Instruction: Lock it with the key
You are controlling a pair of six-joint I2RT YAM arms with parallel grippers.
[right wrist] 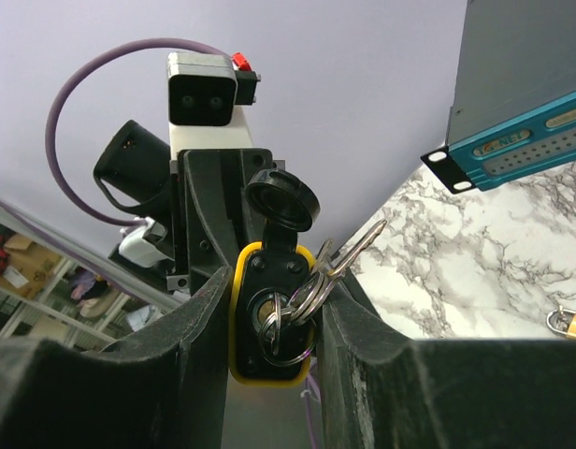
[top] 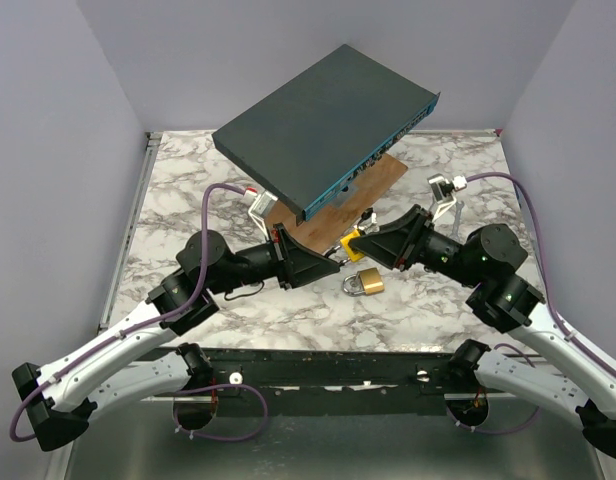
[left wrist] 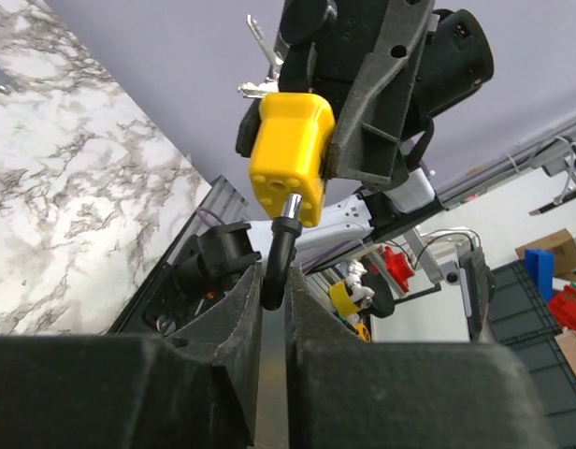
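The yellow padlock [left wrist: 293, 154] is held off the table, with my right gripper shut on its sides. In the right wrist view its black keyhole end [right wrist: 260, 323] faces the camera, a silver key [right wrist: 311, 297] in the keyhole and the black cap [right wrist: 283, 199] flipped up. The black-sleeved shackle [left wrist: 282, 251] points from the padlock's other end toward my left gripper. That gripper's fingertips are at the sleeve, a narrow gap showing lower between the fingers; whether they grip it I cannot tell.
A brass padlock [top: 370, 281] lies on the marble table below the grippers. Above them, a large dark rack unit [top: 328, 120] overhangs a brown board [top: 373, 190]. Marble is clear on the table's left [top: 183, 190].
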